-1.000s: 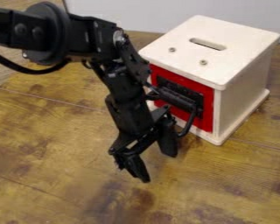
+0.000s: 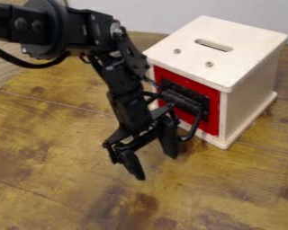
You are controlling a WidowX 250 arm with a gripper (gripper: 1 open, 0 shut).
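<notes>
My black gripper (image 2: 151, 154) hangs low over the wooden floor, in front of and to the left of a white box (image 2: 239, 83). Its fingers stand apart, with nothing visible between them. The box has a slotted top with two round fittings and a red front panel (image 2: 205, 129) carrying a dark fixture, partly hidden behind the arm and its cable.
Bare wooden floor (image 2: 62, 171) spreads to the left and front of the gripper and to the right of the box. A pale wall (image 2: 158, 9) runs along the back.
The gripper has risen a little over the last second, with the arm shifting slightly upward. The box has not moved.
</notes>
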